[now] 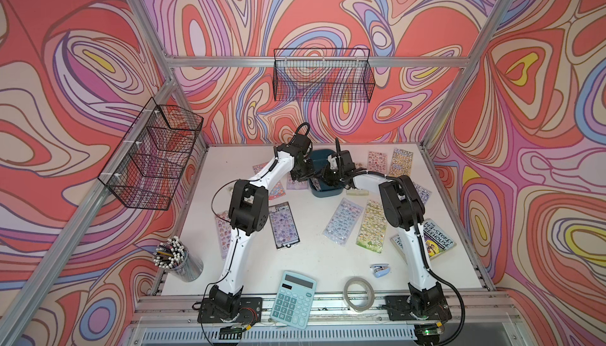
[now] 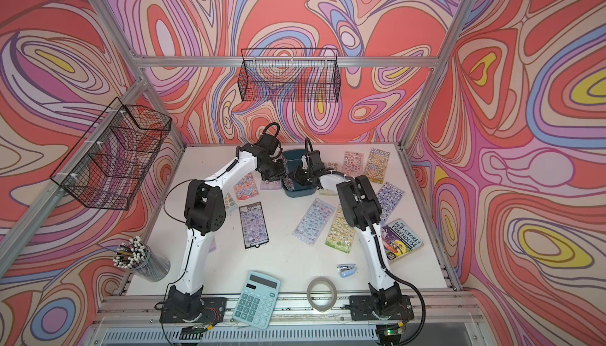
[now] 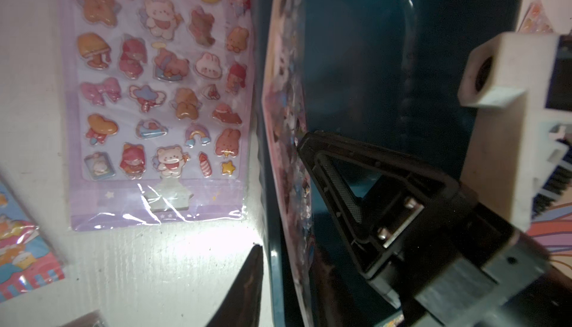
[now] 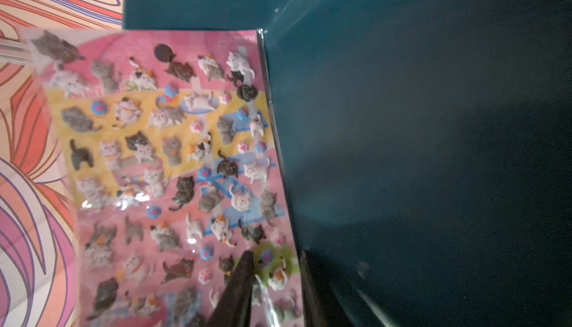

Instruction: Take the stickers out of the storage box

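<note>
A pink cat sticker sheet stands on edge inside the dark teal storage box, along its left side. My right gripper is shut on this sheet; in the left wrist view it reaches in from the box's right. My left gripper is over the left rim, part open, one finger either side of the sheet's edge and the rim. Both grippers are small and dark in the top views.
A lilac sticker sheet lies left of the box. Several more sheets surround it on the table. A calculator, tape roll, stapler, book and pen cup are near the front and sides. Wire baskets hang behind and left.
</note>
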